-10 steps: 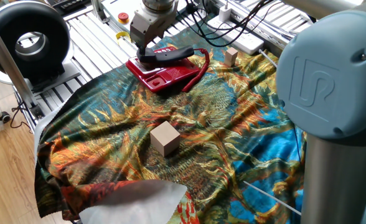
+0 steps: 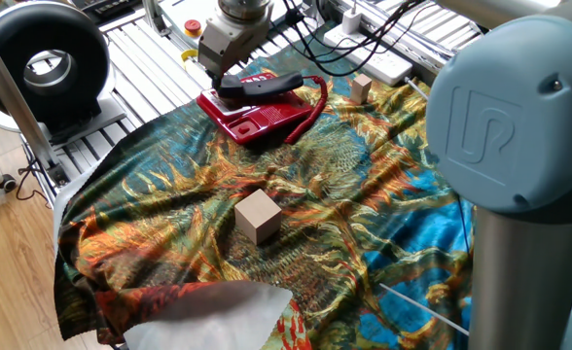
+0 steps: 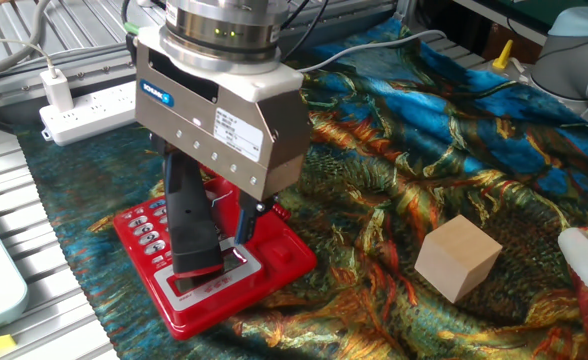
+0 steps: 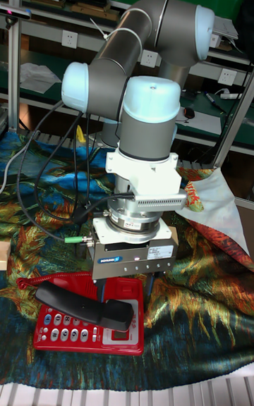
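A red desk telephone (image 3: 285,262) with a keypad lies on the patterned cloth. Its black handset (image 3: 191,215) rests across the top of the base, and a red coiled cord (image 2: 317,109) runs from it. My gripper (image 3: 208,215) points down over the phone near one end of the handset. Its fingers (image 3: 247,222) stand apart on either side of the handset, with a visible gap between the handset and the right finger. In exterior view 3 the fingers also show wide apart, partly hidden behind the handset (image 4: 75,304).
One wooden cube (image 2: 258,216) sits mid-cloth; a smaller wooden block (image 2: 361,89) lies behind the phone near a white power strip (image 2: 378,60). Cables hang beside the arm. The patterned cloth (image 2: 169,194) is wrinkled, with free room around the larger cube.
My gripper has shifted slightly left in exterior view 1, and the arm's near joint has moved a little. The phone, handset and cubes stay where they were.
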